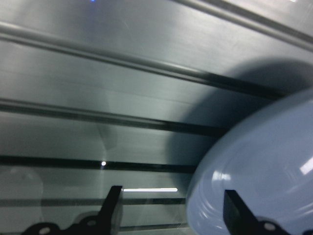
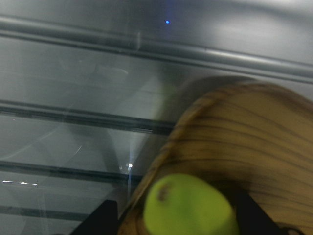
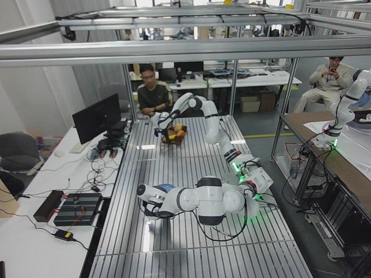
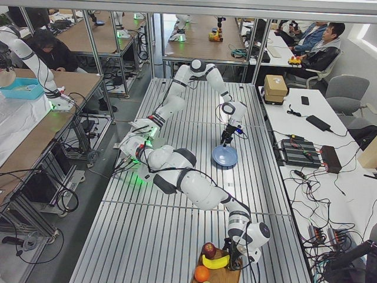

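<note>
A blue plate (image 4: 224, 155) lies on the slatted metal table. My left gripper is open just above it, the plate's near rim showing between and beside the fingers. At the other end, a wooden board (image 4: 220, 275) carries a red fruit (image 4: 209, 250), a banana (image 4: 215, 262) and an orange (image 4: 201, 273). My right gripper (image 4: 232, 253) is over the board's edge. In the right wrist view its fingers stand apart around a blurred yellow-green fruit (image 2: 188, 205) on the wood; whether they touch it is unclear.
The slatted table (image 4: 141, 236) is mostly bare around both arms. Side desks (image 3: 40, 249) hold a monitor, cables and power units. A man (image 3: 149, 95) sits at the far end, beside the board.
</note>
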